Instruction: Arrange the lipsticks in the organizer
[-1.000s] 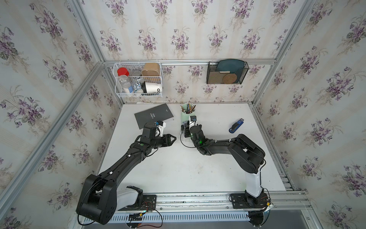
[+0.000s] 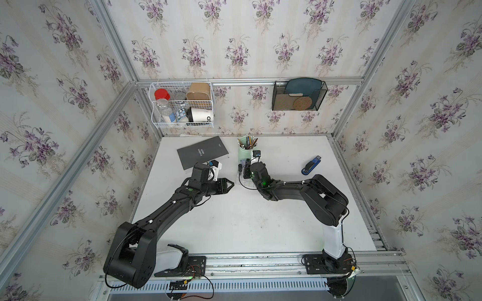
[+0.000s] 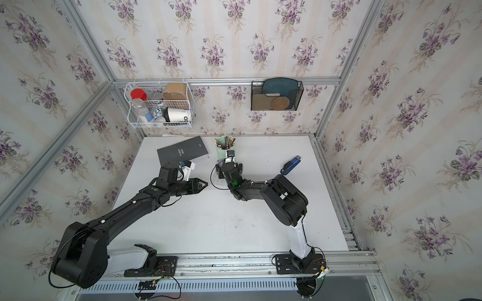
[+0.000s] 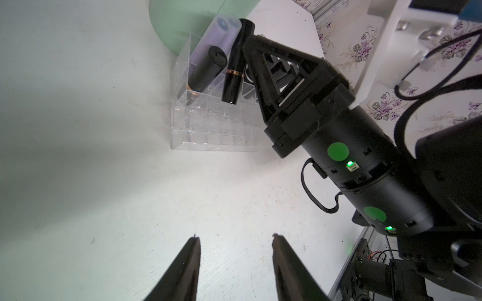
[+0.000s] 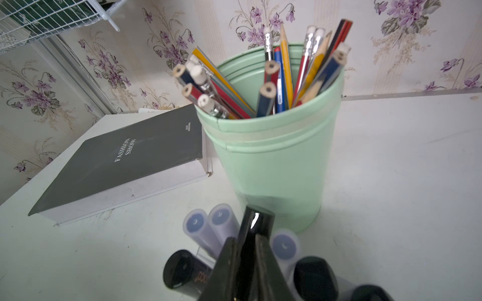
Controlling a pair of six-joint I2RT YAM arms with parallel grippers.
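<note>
A clear organizer (image 4: pixel 211 135) holds purple and black lipsticks in the middle of the table, before the pencil cup. In the left wrist view a glossy black lipstick (image 4: pixel 232 85) tilts among them. My right gripper is over the organizer, its fingertips around the tall black lipstick (image 5: pixel 256 220); whether they grip it is unclear. My left gripper hangs open over bare table left of and in front of the organizer, nothing between its fingers.
A green pencil cup (image 5: pixel 271 170) stands behind the organizer. A grey book (image 2: pixel 202 150) lies at back left, a blue stapler (image 2: pixel 311 165) at right. The front of the table is clear.
My left gripper has moved slightly right and toward the front. The right arm has shifted slightly.
</note>
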